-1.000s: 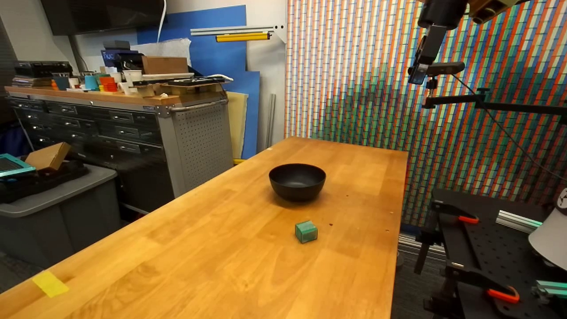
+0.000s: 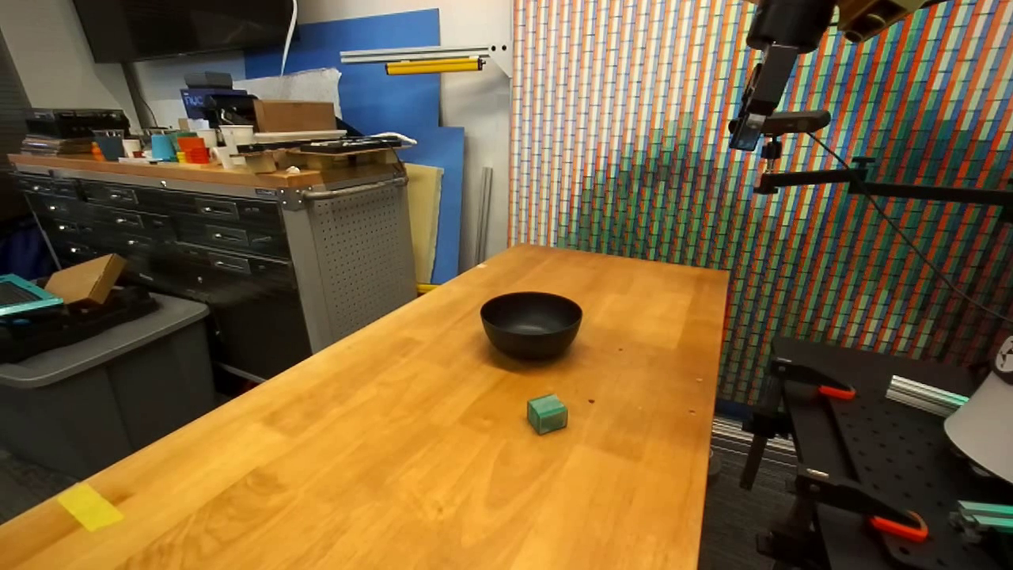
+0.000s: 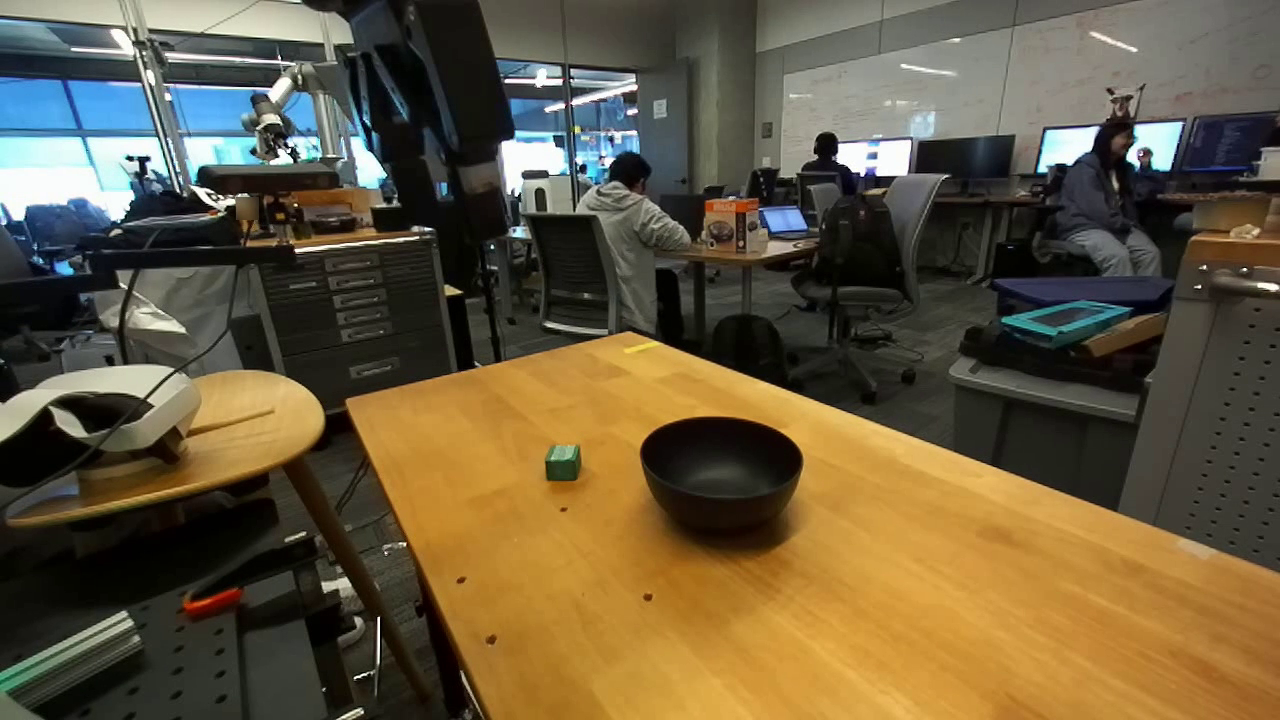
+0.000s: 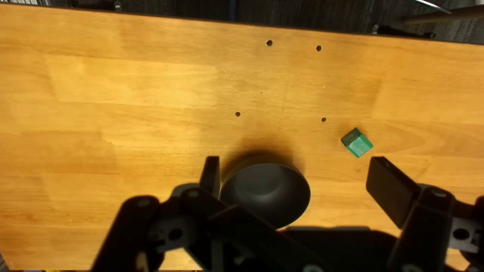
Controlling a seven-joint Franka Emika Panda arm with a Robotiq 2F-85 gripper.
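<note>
A small green cube (image 2: 547, 414) rests on the wooden table, a short way from a round black bowl (image 2: 532, 326). The bowl stands upright, and the part of its inside that shows in the wrist view is empty. In that view the cube (image 4: 357, 142) lies to the upper right of the bowl (image 4: 267, 192), the two apart. High above the tabletop, my gripper is open, its fingers wide apart with nothing held between them. The left finger (image 4: 210, 174) overlaps the bowl's near side in the picture and hides part of it.
Around cube and bowl the table (image 3: 960, 576) is clear apart from small dark holes. A strip of yellow tape (image 2: 90, 507) marks one edge. Beside the table stand a black cart (image 2: 883, 446) with clamps and a grey bin (image 2: 104, 380). A camera arm (image 2: 883, 187) reaches in nearby.
</note>
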